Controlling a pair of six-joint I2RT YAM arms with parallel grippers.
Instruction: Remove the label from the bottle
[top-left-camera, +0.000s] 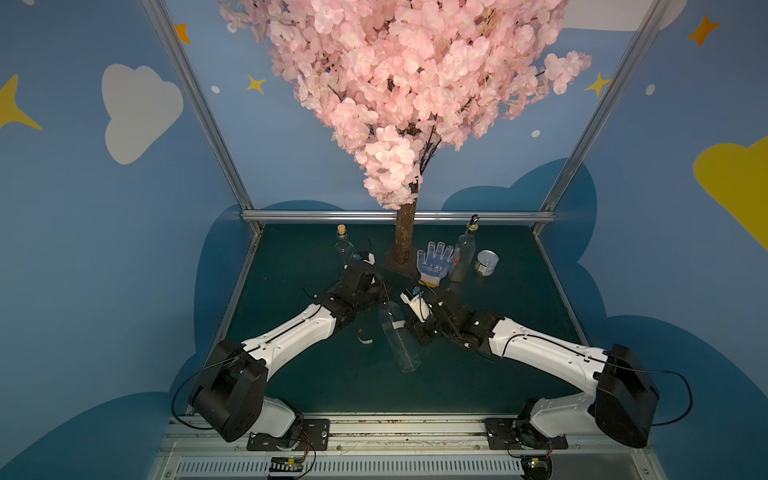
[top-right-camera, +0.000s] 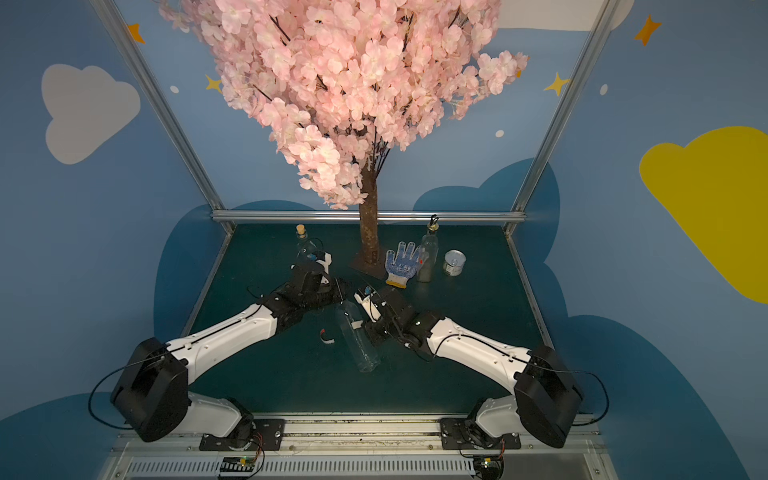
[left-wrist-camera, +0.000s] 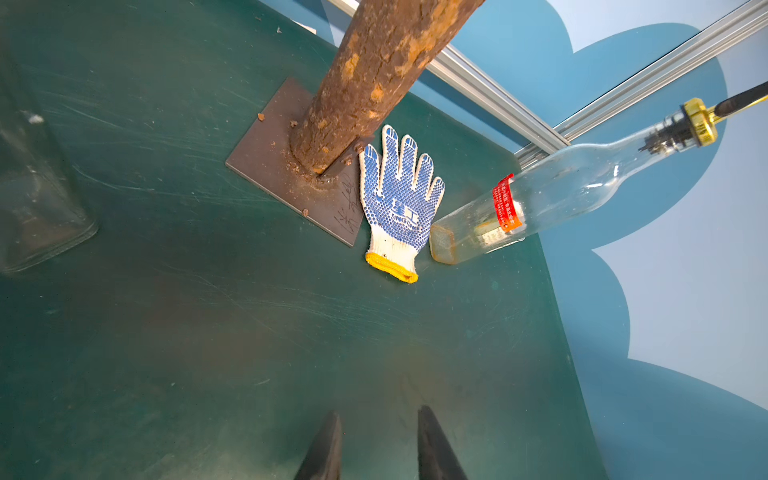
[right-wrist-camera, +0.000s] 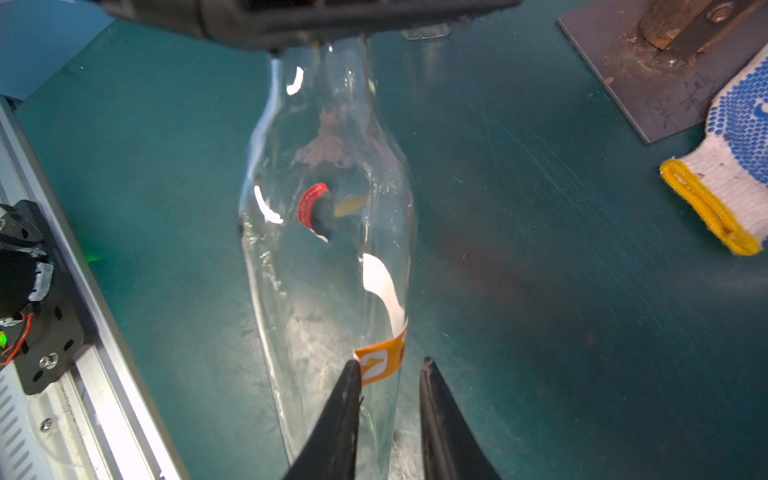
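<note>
A clear glass bottle (right-wrist-camera: 328, 264) hangs tilted over the table. My left gripper (top-left-camera: 384, 294) is shut on it at the neck; the neck itself does not show between the fingers in the left wrist view. A remnant of label (right-wrist-camera: 381, 359), orange in front with a white strip behind, clings to the bottle's side. Beside that remnant is my right gripper, its fingers parted; one fingertip (right-wrist-camera: 349, 376) overlaps the orange edge, and whether it touches cannot be told. A curled red-and-white label piece (top-left-camera: 365, 337) lies on the table.
Farther back stand the tree trunk (top-left-camera: 405, 228), a blue-and-white glove (left-wrist-camera: 400, 204), a second bottle with a red label (left-wrist-camera: 552, 192) and a can (top-left-camera: 486, 262). A corked bottle (top-left-camera: 344, 246) stands behind the left arm. Table space toward the front is clear.
</note>
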